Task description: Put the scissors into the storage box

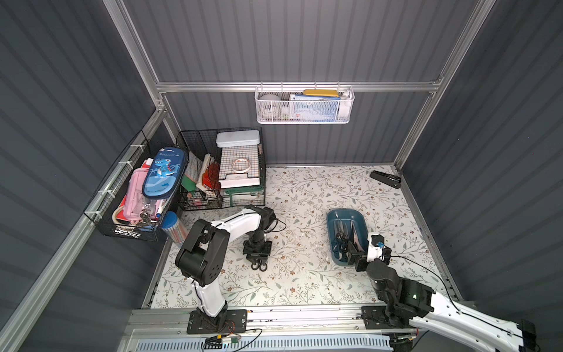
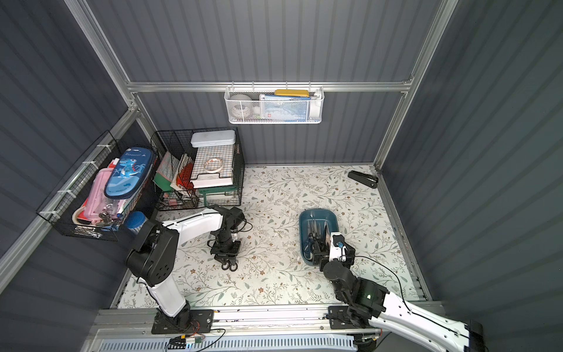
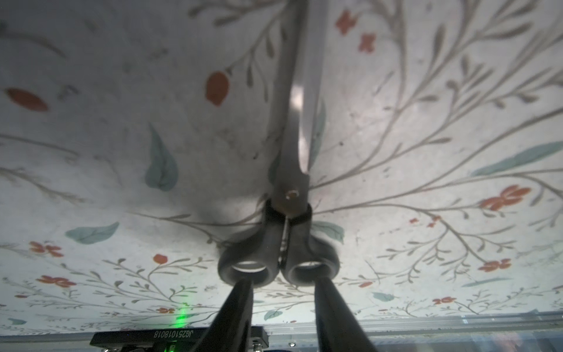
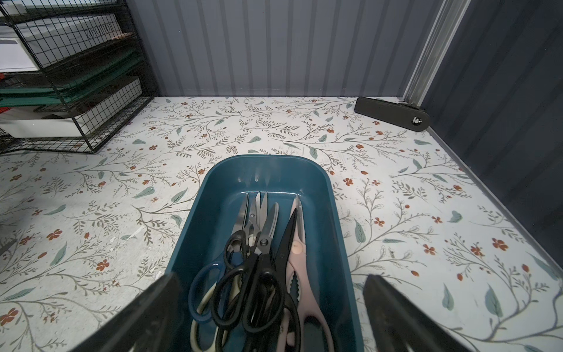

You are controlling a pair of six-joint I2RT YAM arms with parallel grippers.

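Black-handled scissors (image 3: 299, 146) lie on the floral table under my left gripper (image 1: 257, 258), whose fingertips (image 3: 240, 299) show at the handle loops in the left wrist view, part open with nothing visible between them. The teal storage box (image 4: 325, 187) at the right holds several scissors with black, blue and pink handles (image 4: 264, 264). My right gripper (image 2: 331, 258) is open over the near end of the box, nothing seen between its blurred fingers.
Wire baskets (image 1: 220, 199) of stationery stand at the back left, with a blue-lidded container (image 1: 173, 226) beside them. A black stapler-like object (image 1: 384, 179) lies at the back right. The table between baskets and box is clear.
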